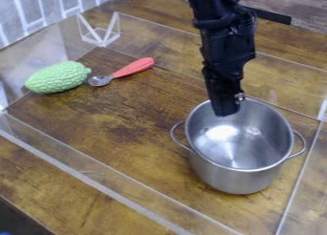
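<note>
My black gripper (225,103) hangs over the back rim of a steel pot (243,153) at the right of the camera view. It looks shut, with nothing visible between its fingers. The pot has two wire handles and stands upright; its visible inside looks empty. To the left lie a spoon (128,69) with a red handle and a green knobbly vegetable-like object (57,76).
Clear panels edge the wooden table (90,153), along the front left, the back and the right. A clear plastic piece (99,32) sits at the back left. The middle and front left of the table are bare.
</note>
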